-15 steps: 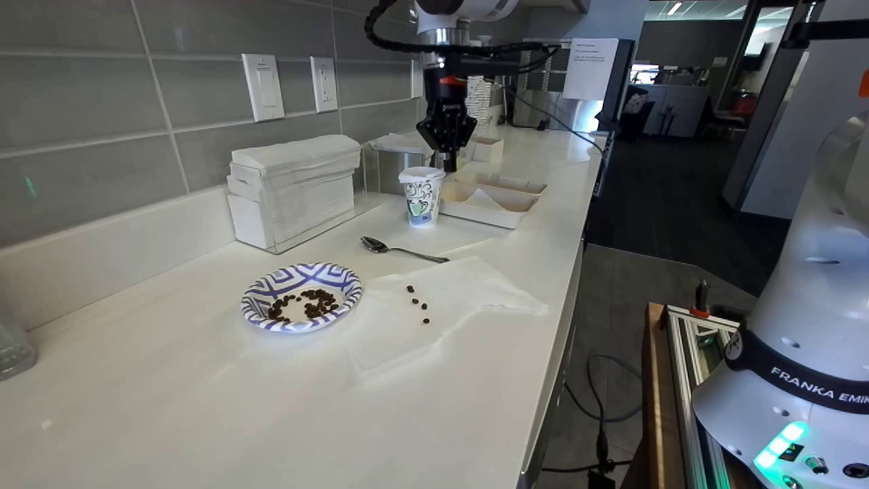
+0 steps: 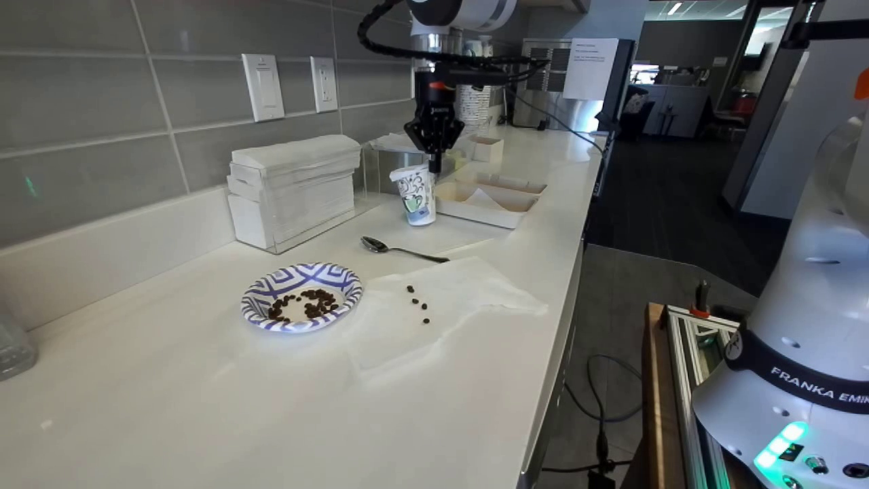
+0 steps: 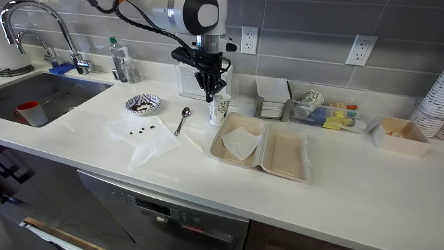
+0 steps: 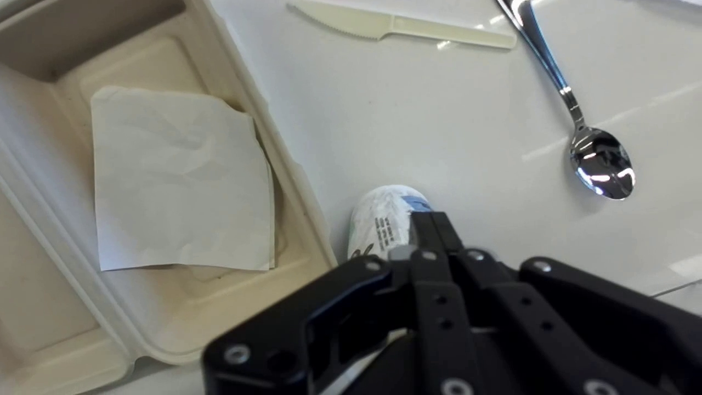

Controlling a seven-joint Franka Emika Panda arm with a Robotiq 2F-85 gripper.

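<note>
A patterned paper cup point(image 2: 415, 195) leans slightly in exterior view 1, its top tipped towards the wall side. Right at its rim is my gripper point(image 2: 435, 166), pointing down with its fingers together and nothing visible between them. Exterior view 2 shows the cup point(image 3: 219, 110) just below the gripper point(image 3: 209, 99), beside the open takeout box. In the wrist view the closed fingertips point(image 4: 431, 224) cover part of the cup point(image 4: 381, 220); whether they press on its rim or reach inside is hidden there.
A takeout box point(image 3: 266, 152) with a napkin stands right beside the cup. A spoon point(image 3: 182, 120), a pale knife point(image 3: 194, 141) and a bowl of dark beans point(image 3: 142, 100) lie to the left. Behind is a napkin holder point(image 2: 293, 195). A white napkin with a few dark beans on it lies on the front counter.
My gripper has shifted towards the wall side, to the left in exterior view 1. The cup stood upright before; now it tilts that way, its top moved left.
</note>
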